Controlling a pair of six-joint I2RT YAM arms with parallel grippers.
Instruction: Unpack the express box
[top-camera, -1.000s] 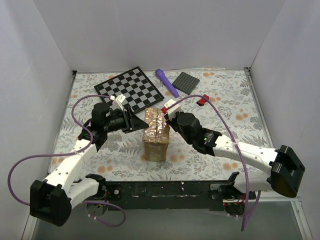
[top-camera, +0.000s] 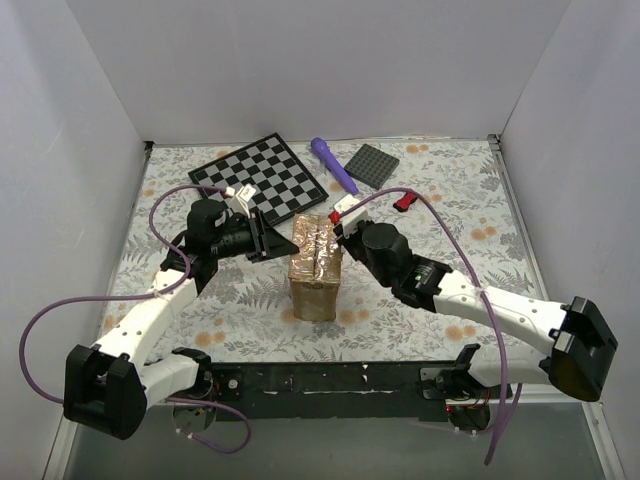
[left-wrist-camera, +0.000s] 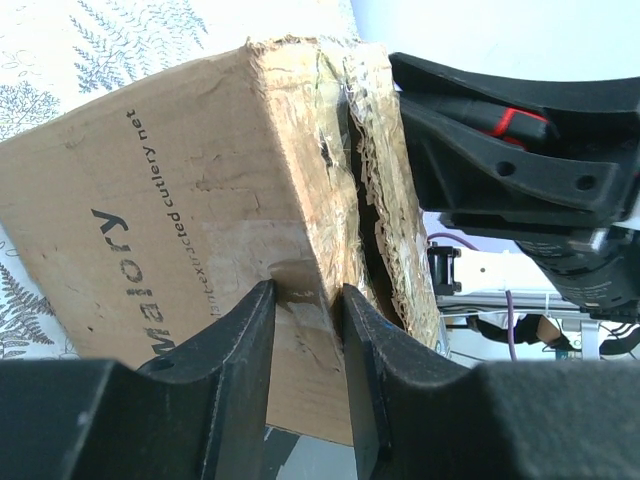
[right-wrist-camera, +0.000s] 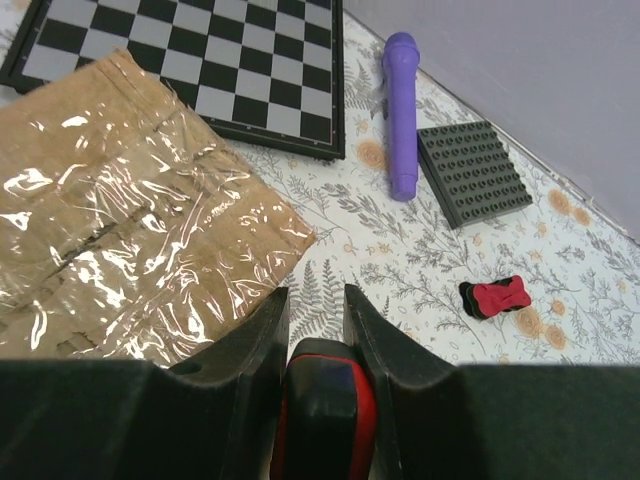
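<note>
The brown express box (top-camera: 315, 299) stands in the middle of the table, its top covered with shiny tape (right-wrist-camera: 150, 250). A dark slit (left-wrist-camera: 375, 225) runs along the top between the flaps. At the box's left top edge is my left gripper; its fingers are slightly apart with the box edge showing between them, and whether they pinch it is unclear. My right gripper is shut on a black-and-red cutter (right-wrist-camera: 322, 400) beside the box's top right side. The cutter's blade is hidden.
Behind the box lie a checkered board (top-camera: 262, 178), a purple microphone-shaped object (top-camera: 333, 165) and a dark studded pad (top-camera: 371, 165). A small red-and-black item (top-camera: 405, 201) rests to the right. Table space is free at far right and front left.
The box and my left gripper have shifted slightly right over the last second. My right gripper with the cutter has moved a little to the right.
</note>
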